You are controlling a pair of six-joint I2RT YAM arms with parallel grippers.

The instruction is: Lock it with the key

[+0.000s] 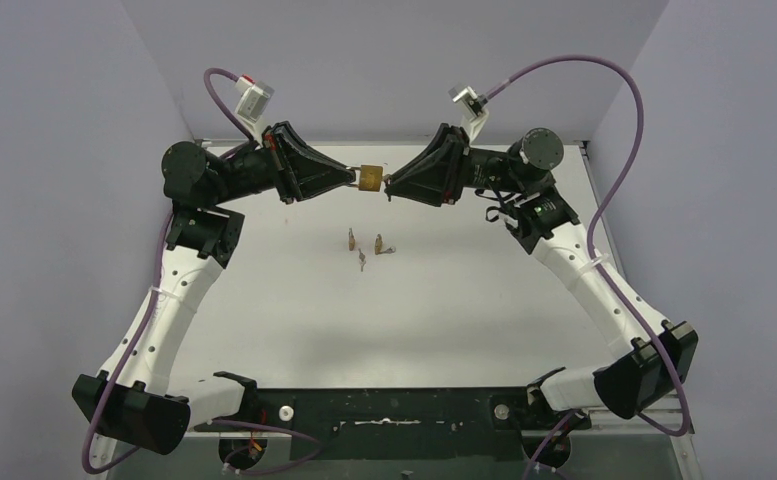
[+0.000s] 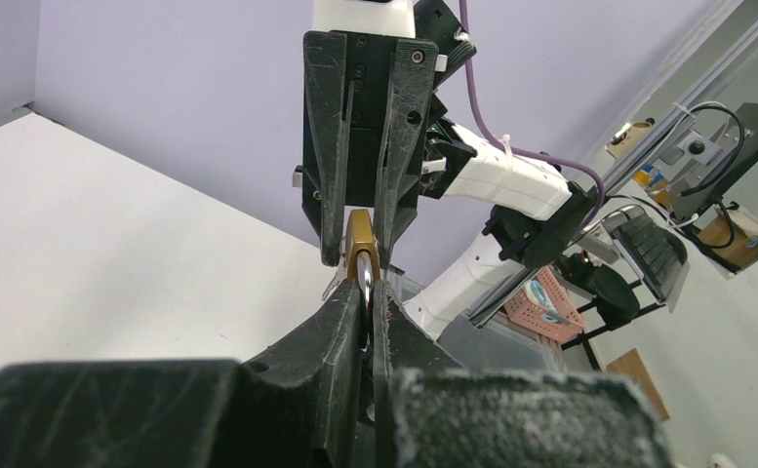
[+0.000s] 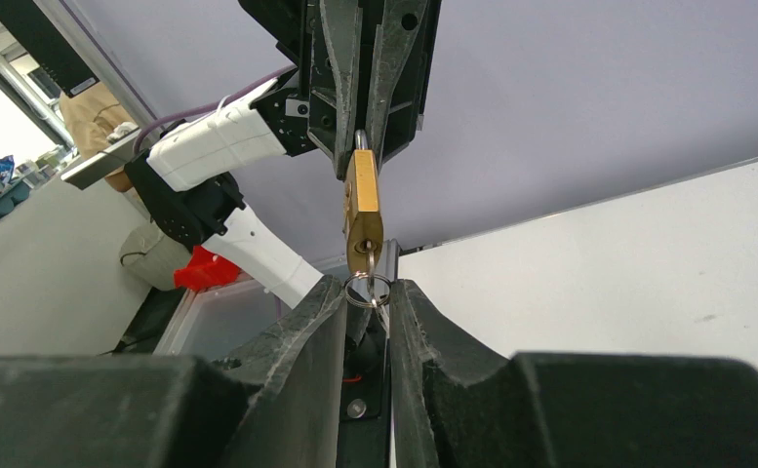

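My left gripper (image 1: 353, 176) is shut on the shackle of a brass padlock (image 1: 370, 178), held in the air above the table. In the right wrist view a key (image 3: 371, 259) stands in the keyhole at the padlock's lower end, with a key ring (image 3: 357, 301) hanging from it. The right gripper (image 1: 388, 186) is around the key's outer end, partly open, its two fingers (image 3: 321, 297) at either side with a narrow gap between them. Seen from the left wrist, the padlock (image 2: 360, 232) appears edge-on between the two grippers.
Several small brass padlocks and keys lie on the white table (image 1: 284, 290) below the grippers, among them a brass padlock (image 1: 378, 244) and a key (image 1: 362, 260). The table around them is bare.
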